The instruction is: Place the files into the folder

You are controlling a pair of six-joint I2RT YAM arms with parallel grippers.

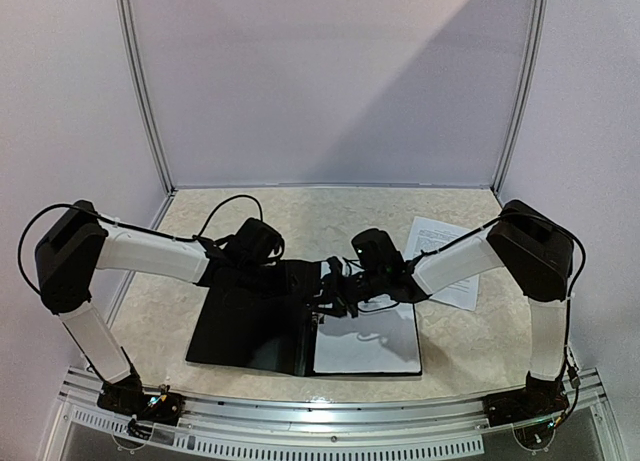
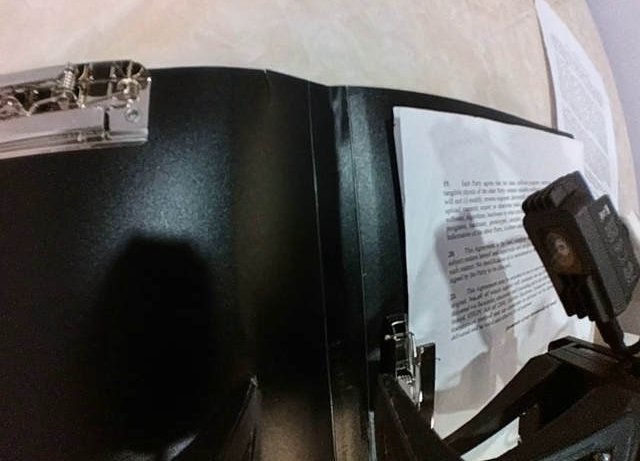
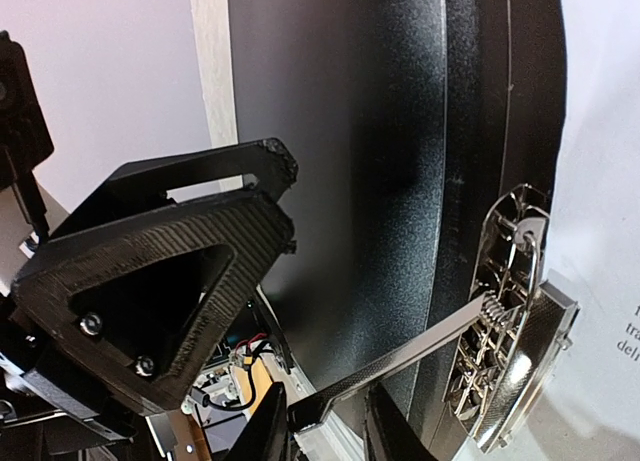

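Observation:
The black folder [image 1: 250,331] lies open, and white printed pages [image 1: 370,346] rest on its right half. At the inner edge of these pages is a metal clip [image 3: 515,331] with its long lever [image 3: 400,356] raised toward my right gripper. That gripper stands part open, the lever's black tip between its fingers and nearer one of them; firm contact cannot be told. My left gripper is open above the folder near the spine, nothing between its fingers. Another printed sheet [image 1: 460,291] lies on the table beyond the folder's right side.
A second metal clip [image 2: 75,106] sits on the folder's left cover. Both grippers are close together over the spine, the left gripper's fingers [image 3: 265,226] reaching into the right wrist view. Clear table [image 1: 310,216] lies behind the folder.

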